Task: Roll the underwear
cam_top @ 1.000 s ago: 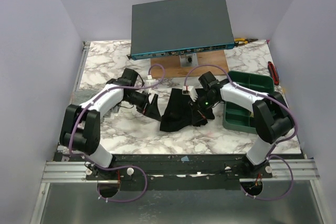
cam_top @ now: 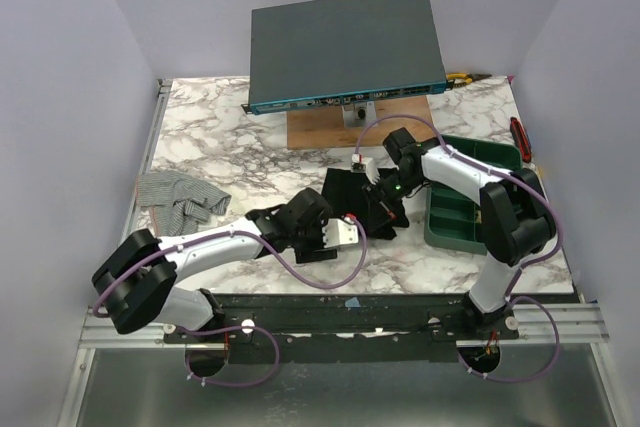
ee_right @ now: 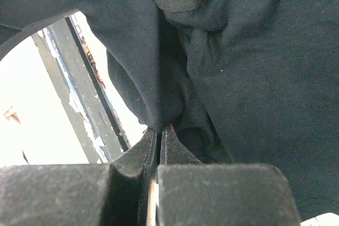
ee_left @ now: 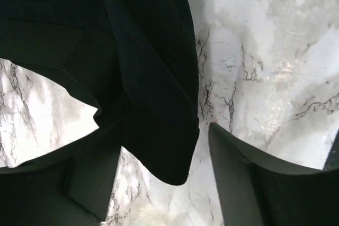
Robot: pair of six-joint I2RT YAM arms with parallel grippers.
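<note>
Dark underwear [cam_top: 345, 187] lies spread and partly bunched on the marble table [cam_top: 200, 127] at the centre. Over its front-left corner my left gripper is part open; in the left wrist view a folded corner of the dark cloth [ee_left: 153, 104] lies between and beyond its fingers, with no visible hold. My right gripper is shut at the right part of the garment, its fingertips at a bunched fold [ee_right: 143, 78]; whether cloth is pinched between them is hard to tell.
A green divided bin [cam_top: 450, 237] stands at the right, a folded grey striped cloth [cam_top: 180, 197] lies at the left, and a monitor [cam_top: 345, 47] on a wooden base is at the back. The front-left table is mostly under the left arm.
My left arm has swung forward and rightward from the left side to over the near-left corner of the garment. The right arm has shifted slightly.
</note>
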